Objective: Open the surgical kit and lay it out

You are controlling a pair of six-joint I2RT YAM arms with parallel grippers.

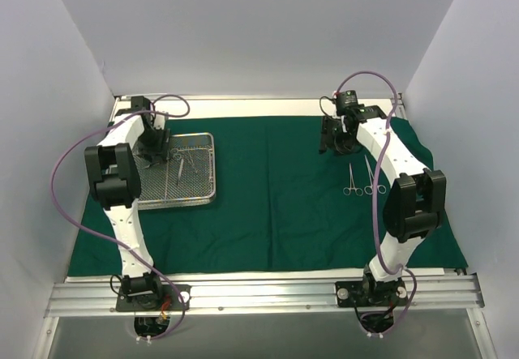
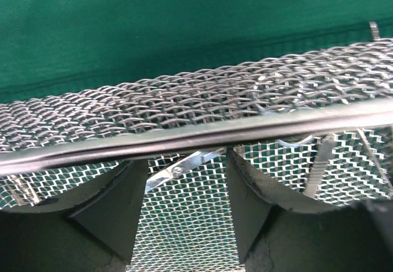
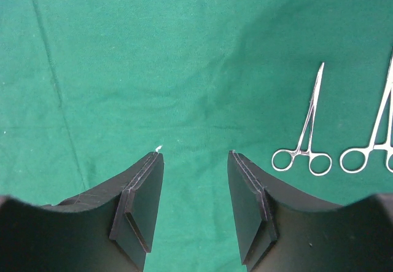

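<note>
Over the back left of the wire mesh tray (image 1: 213, 168) hovers my left gripper (image 1: 156, 150), its fingers apart. In the left wrist view the tray's metal rim (image 2: 276, 126) crosses just ahead of the fingertips. A slim silver instrument (image 2: 178, 170) shows between the fingers, ungripped, partly hidden by the rim. To its right lie a flat handle (image 2: 320, 164) and a thin rod (image 2: 369, 152). My right gripper stands open above bare cloth, nothing between its fingers. Right of it, small ringed forceps (image 3: 309, 121) and a larger ringed pair (image 3: 379, 118) lie side by side.
Green cloth (image 1: 235, 237) covers the table, and its wide middle is clear. Grey walls (image 1: 243, 35) close off the back and both sides. A metal rail (image 1: 259, 290) runs along the front edge.
</note>
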